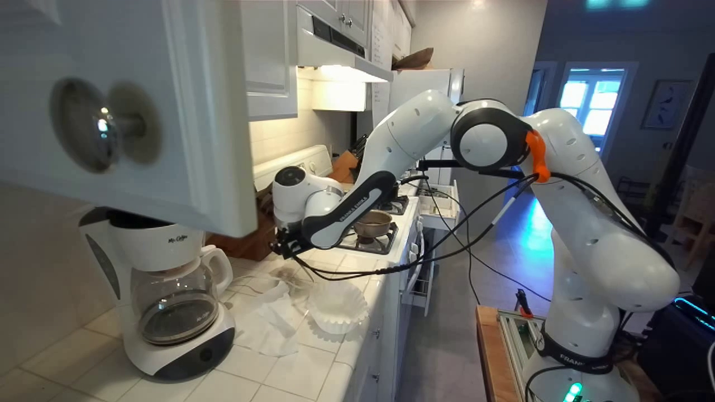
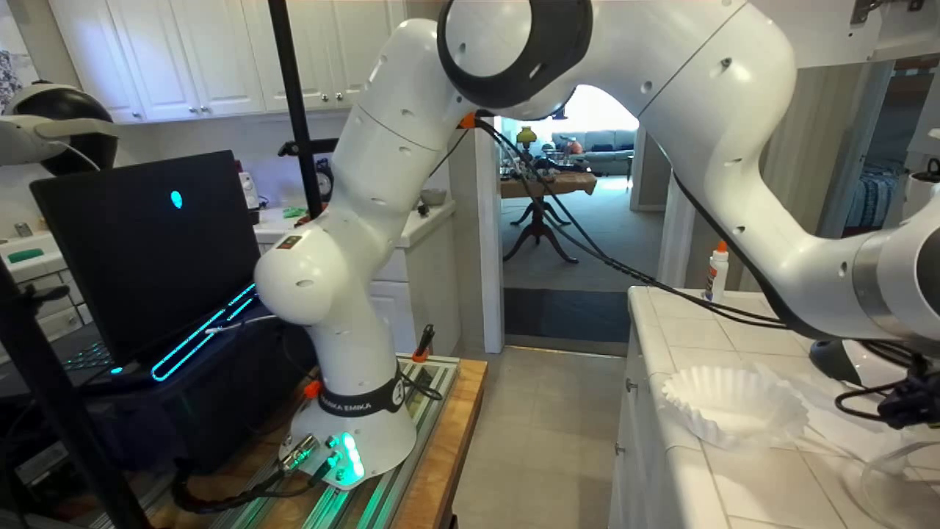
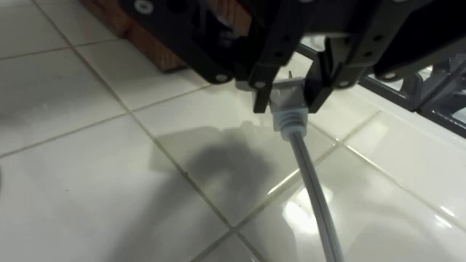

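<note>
In the wrist view my gripper is shut on a white power plug (image 3: 288,102), with a finger on either side of its body. A thin metal prong pokes up from the plug, and its pale cord (image 3: 315,192) runs down out of the picture. The gripper's shadow falls on the tiles below, so it appears raised above the counter. A white coffee maker (image 1: 164,268) with a glass carafe stands at the left in exterior view 1. In exterior view 2 the gripper (image 2: 912,401) is a dark shape at the right edge.
White paper coffee filters (image 1: 337,308) and a crumpled white sheet (image 1: 271,321) lie on the tiled counter. Beyond the arm are a stove with a pot (image 1: 373,224) and a wooden block (image 1: 251,234). An open cabinet door (image 1: 194,120) hangs above the coffee maker. A glue bottle (image 2: 718,273) stands by the far edge.
</note>
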